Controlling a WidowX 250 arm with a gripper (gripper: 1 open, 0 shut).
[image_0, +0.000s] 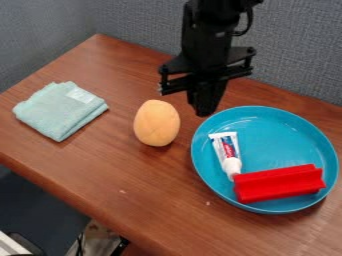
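Note:
My black gripper hangs at the upper middle, above the back edge of a blue plate, its fingers close together with nothing visible between them. The plate holds a white toothpaste tube and a red block-like object lying across its front part. An orange, egg-shaped object stands on the wooden table left of the plate. A folded pale green cloth lies at the far left.
The wooden table is bare in front of the orange object and behind it toward the grey panels at the back. The table's front left edge drops to a dark floor.

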